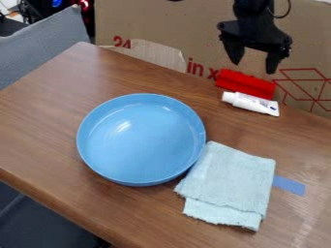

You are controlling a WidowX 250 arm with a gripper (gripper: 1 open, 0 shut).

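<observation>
My black gripper [253, 60] hangs open at the top right of the camera view, above a red object [245, 83] at the back of the wooden table, with nothing visible between its fingers. A white tube [250, 103] lies just in front of the red object. A large blue plate [139, 139] rests on the middle of the table. To its lower right lies a folded light-blue cloth [227, 184].
A cardboard panel [181, 24] stands along the back. A strip of blue tape [288, 185] is right of the cloth. The table's left part [58, 107] is bare, with its edge at lower left.
</observation>
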